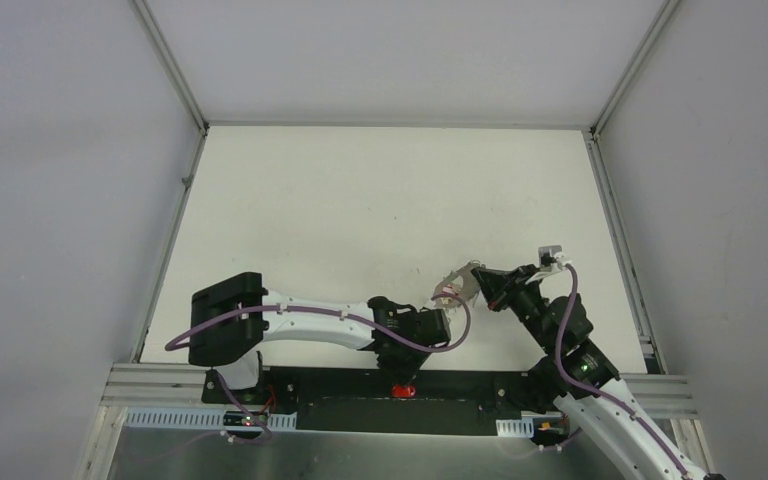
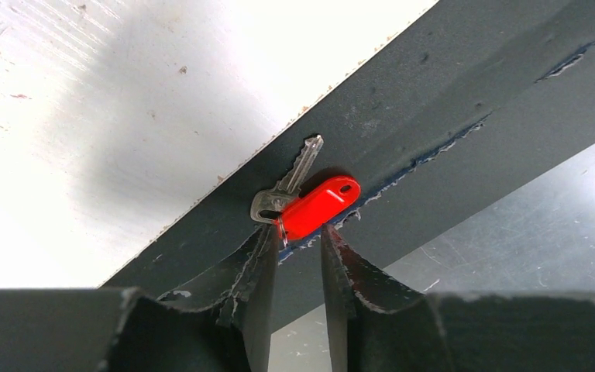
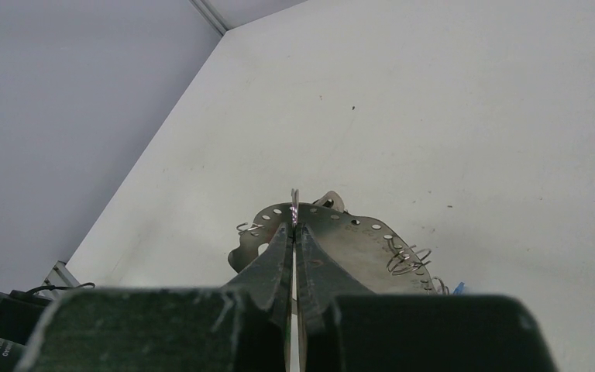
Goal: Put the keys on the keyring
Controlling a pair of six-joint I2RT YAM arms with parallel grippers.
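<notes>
A key [image 2: 287, 190] with a red tag [image 2: 318, 205] and small ring lies on the dark strip along the table's front edge; the tag [image 1: 403, 391] also shows in the top view. My left gripper hangs just beside it, fingers part open with nothing held between them. In the right wrist view my right gripper is shut on a thin metal piece standing up from its fingertips, too small to identify surely. Behind it is a perforated metal plate [image 3: 341, 248] with wire rings.
The white table [image 1: 380, 200] is clear at the back and left. Metal frame rails and walls border it. A steel surface [image 2: 511, 232] lies beyond the dark front strip.
</notes>
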